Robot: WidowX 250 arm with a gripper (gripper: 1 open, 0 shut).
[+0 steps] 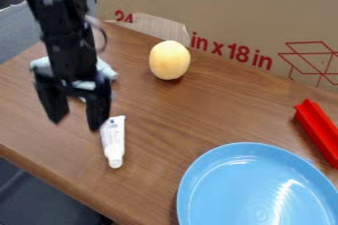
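Note:
The black gripper [77, 111] is slightly blurred at the left of the camera view, open, with its fingers hanging low over the wooden table [185, 130]. Just to its lower right lies a white tube [114, 143]. A pale cloth [103, 70] lies behind the gripper and is partly hidden by it. I see nothing held between the fingers.
A yellow egg-shaped object [169, 59] sits at the back. A blue plate [254, 194] fills the lower right, and a red bar [317, 132] lies at the right edge. A cardboard panel [238, 12] stands behind. The table's centre is clear.

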